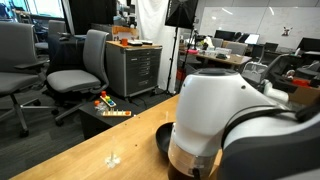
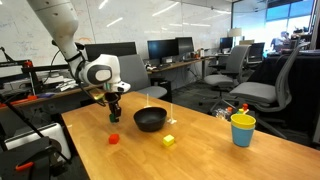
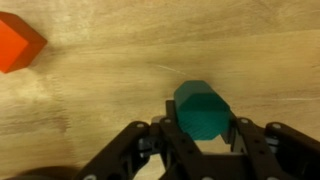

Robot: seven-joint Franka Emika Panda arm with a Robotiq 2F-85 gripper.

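A green object (image 3: 201, 108), roundish at its top end, sits between the fingers of my gripper, which is shut on it in the wrist view. In exterior view 2 the gripper (image 2: 115, 119) is low at the left part of the wooden table, with a small dark green shape at its tip. A red block (image 2: 114, 140) lies a little nearer to that camera; the wrist view has the same red block (image 3: 17, 42) at its upper left. Exterior view 1 hides the gripper behind the white arm.
Close to the gripper stands a black bowl (image 2: 150, 119). A yellow block (image 2: 168, 140) lies in front of it in exterior view 2, and a blue-and-yellow bucket (image 2: 243, 130) is farther right. Bare table (image 2: 205, 155) spreads between them. Chairs stand behind the table.
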